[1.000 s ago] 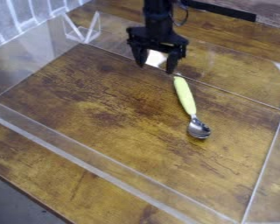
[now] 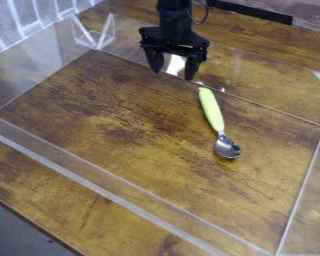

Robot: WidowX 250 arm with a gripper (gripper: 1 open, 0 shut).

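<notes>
A spoon [image 2: 211, 116] with a pale yellow-green handle lies on the wooden surface at centre right, its metal bowl [image 2: 227, 148] toward the front. Above it, at the top middle, hangs my black gripper [image 2: 174, 62] with its fingers apart and pointing down, behind the spoon's handle end. A small white patch shows around the fingers; I cannot tell what it is.
Clear plastic walls [image 2: 65, 181] border the wooden table [image 2: 96, 120] on several sides. The middle and left of the enclosed area are bare. A dark edge runs along the back right.
My gripper has shifted slightly over the last second, staying at the back middle. The spoon has not moved.
</notes>
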